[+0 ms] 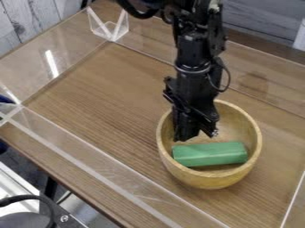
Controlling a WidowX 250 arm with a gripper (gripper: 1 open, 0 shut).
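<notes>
A black robot arm reaches down from the top of the view, and its gripper (pixel 186 134) hangs just inside the rim of a round, light wooden-coloured bowl (pixel 215 178) at the lower right. The gripper looks shut, with nothing visible between its fingers. A green block (pixel 210 153) lies in the front part of the bowl, below and in front of the fingertips.
The wooden table (pixel 95 98) is mostly clear to the left of the bowl. A clear plastic piece (pixel 107 27) stands at the back left. Dark equipment (pixel 24 214) is at the bottom left, off the table.
</notes>
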